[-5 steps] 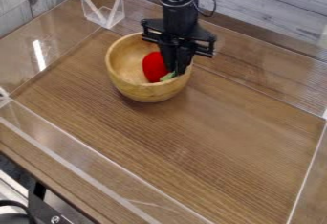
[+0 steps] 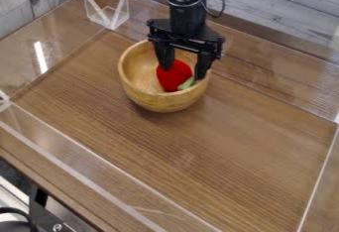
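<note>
A wooden bowl [image 2: 143, 90] stands on the table [image 2: 199, 167], holding a red object [image 2: 172, 74] and a small pale green object [image 2: 188, 83] beside it. My black gripper [image 2: 185, 58] is open above the bowl, its fingers over the bowl's back and right part. Whether the fingertips touch the contents is hard to tell.
Clear plastic pieces lie at the back left [image 2: 105, 11] and at the left edge. The wooden table is clear in front of the bowl and to the right. A dark cable is at the bottom left corner.
My gripper has opened its fingers, uncovering more of the bowl's contents. The bowl has shifted a little to the right.
</note>
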